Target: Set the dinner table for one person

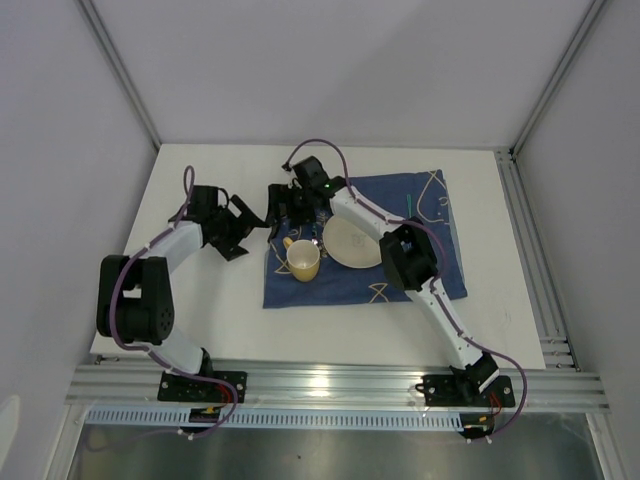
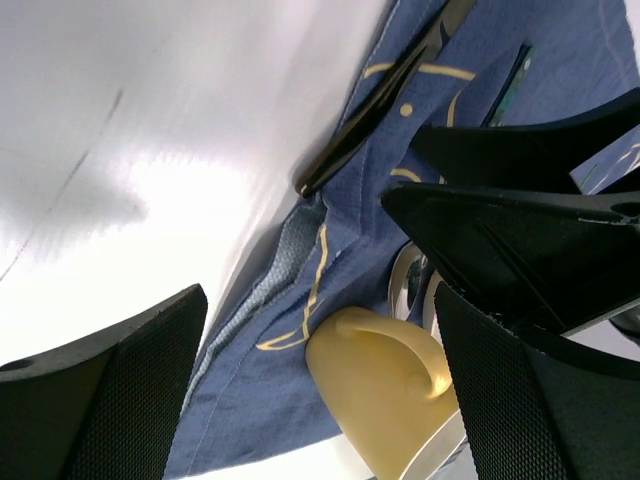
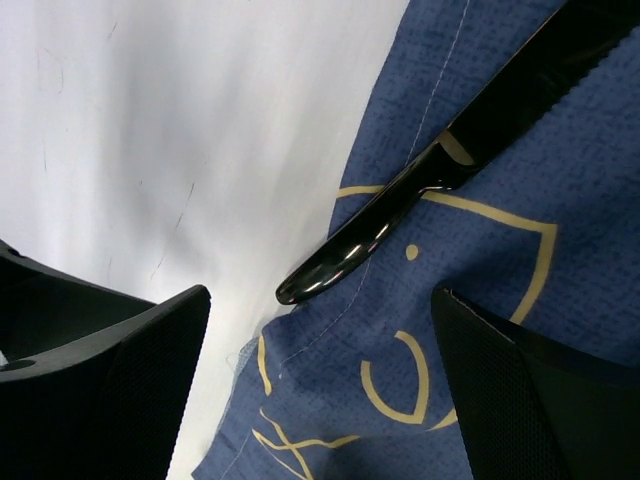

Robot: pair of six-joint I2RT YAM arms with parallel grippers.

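My right gripper (image 1: 285, 210) is open over the upper-left part of the blue mat (image 1: 310, 295); in the right wrist view a black knife (image 3: 360, 235) lies on the mat near its edge, below and between the spread fingers. My left gripper (image 1: 250, 230) stands open left of the mat. Its view shows the knife (image 2: 370, 115), the yellow mug (image 2: 370, 390) and my right gripper's black body. The mug (image 1: 303, 263) sits left of the cream plate (image 1: 350, 242). Other cutlery, partly hidden, lies between them.
A green utensil (image 1: 409, 205) lies at the mat's upper right. The white table is clear around the mat, apart from the arms. The two grippers are close together at the upper left.
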